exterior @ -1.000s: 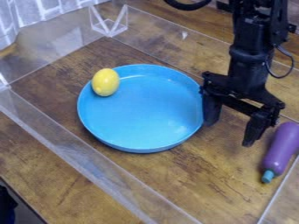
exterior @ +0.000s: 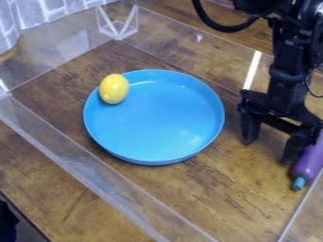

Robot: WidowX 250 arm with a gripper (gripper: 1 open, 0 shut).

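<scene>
The black gripper [exterior: 275, 130] is low at the right of the view, its two fingers spread apart just right of the blue plate and beside a purple object [exterior: 307, 166] with a teal tip at the far right edge. Whether anything lies between the fingers is hard to see in the shadow. The blue plate [exterior: 154, 118] sits in the middle, and a yellow egg-shaped object [exterior: 115, 88] rests at its upper left rim.
The wooden work surface [exterior: 190, 198] is bare in front of the plate and to its left. Clear walls or strips run along the left side and lower corner.
The gripper has moved right, away from the plate and toward the purple object, which is now partly behind it. The plate and yellow object have not moved.
</scene>
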